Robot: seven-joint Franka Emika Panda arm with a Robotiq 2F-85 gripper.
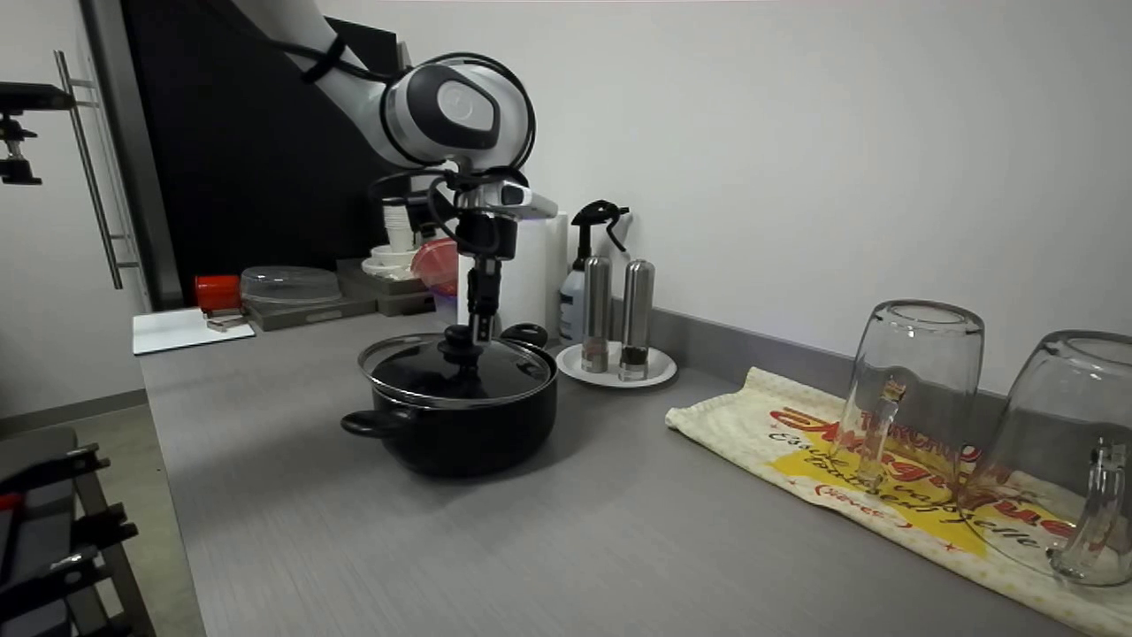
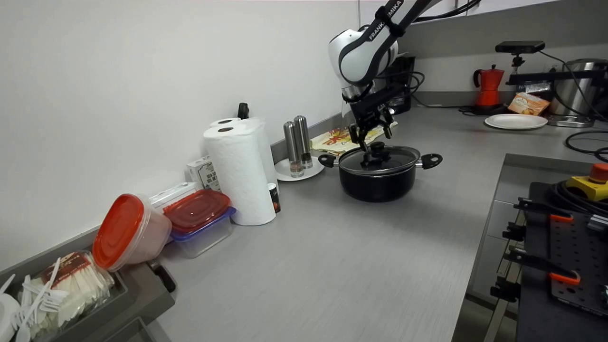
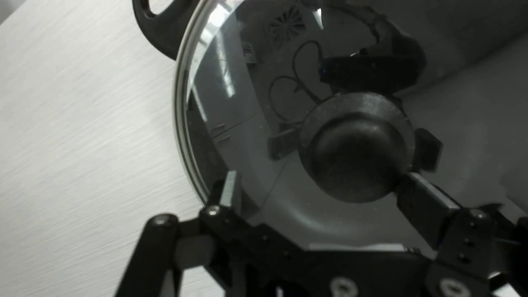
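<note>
A black pot [image 1: 467, 437] with two side handles stands on the grey counter. Its glass lid [image 2: 399, 159] lies on top, with a round black knob [image 3: 356, 148] at the centre. Above the lid, close to the knob, my gripper points down with its fingers spread apart and nothing between them. In the wrist view the right finger [image 3: 425, 203] reaches the knob's lower right edge; whether it touches cannot be told. The left finger [image 3: 230, 190] is well away from the knob, over the lid's rim.
Behind the pot, two steel mills [image 1: 637, 318] stand on a white plate [image 1: 660, 372]. Upturned glass mugs [image 1: 918, 350] rest on a cloth [image 1: 732, 416] to the right. Paper towel rolls [image 2: 239, 176] and food containers [image 2: 199, 239] line the wall. The front of the counter is clear.
</note>
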